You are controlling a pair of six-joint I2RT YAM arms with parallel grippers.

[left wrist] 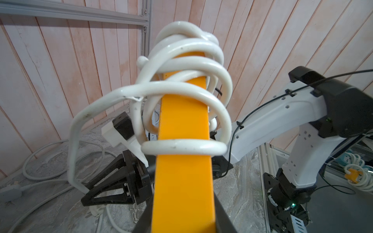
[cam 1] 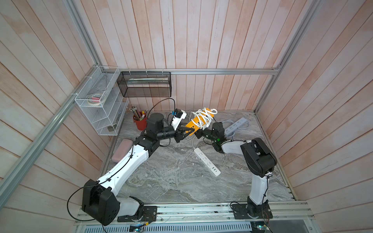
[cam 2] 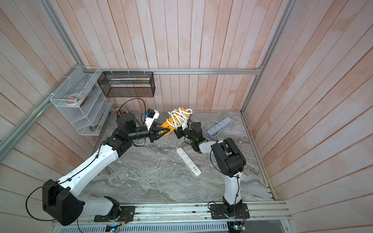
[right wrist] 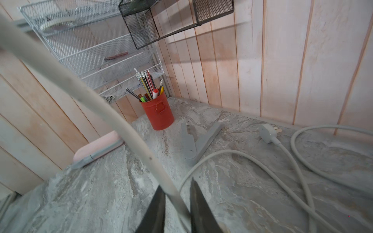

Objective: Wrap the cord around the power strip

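Note:
My left gripper (cam 1: 183,132) is shut on the orange power strip (left wrist: 182,182), holding it raised and tilted in mid-air. Several loops of white cord (left wrist: 185,147) wind round the strip's upper part, and a loose length hangs down to the right gripper (cam 1: 200,132), which is below and right of the strip. In the right wrist view the cord (right wrist: 143,151) runs diagonally down between the blurred fingertips; whether they grip it is unclear.
A white power strip (cam 1: 207,161) lies front-centre, another strip (cam 1: 233,127) with cable at back right. A red pen cup (right wrist: 159,114), pink case (cam 1: 122,149) and grey object (right wrist: 196,143) are on the left and back. The front table is mostly clear.

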